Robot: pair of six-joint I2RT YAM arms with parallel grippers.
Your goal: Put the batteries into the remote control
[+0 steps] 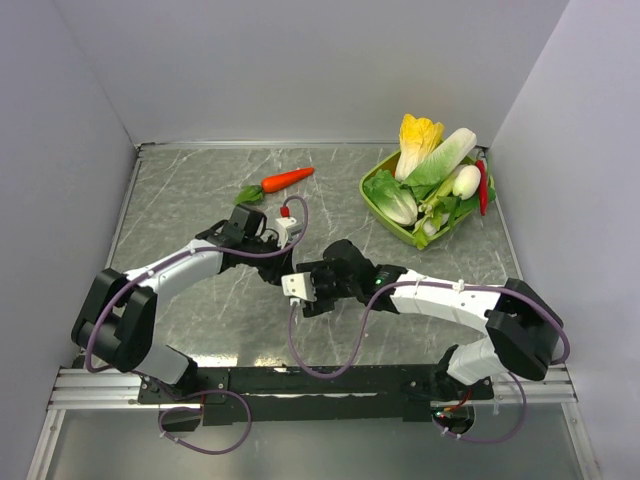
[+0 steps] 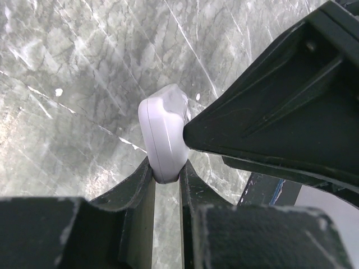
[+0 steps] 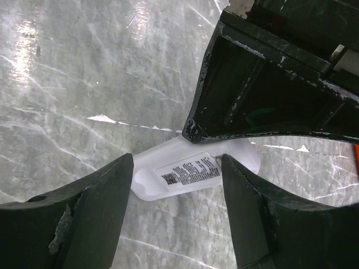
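Observation:
A white remote control (image 2: 162, 131) stands out from the fingertips of my left gripper, which is shut on its end. In the right wrist view the remote (image 3: 193, 174) shows its face with a printed label in an outlined panel; a dark fingertip from the left gripper overlaps its far edge. My right gripper is part open, its two fingers spread across the remote's near side, with the label between them in the view. Whether they touch it, I cannot tell. From above, both grippers meet mid-table and mostly hide the remote. No batteries can be made out.
A carrot (image 1: 287, 179) lies behind the left arm. At the back right sits a green basket (image 1: 377, 212) full of vegetables. Bare grey marble table (image 1: 240, 320) lies in front of the grippers. Purple cables (image 1: 345, 370) loop from both arms.

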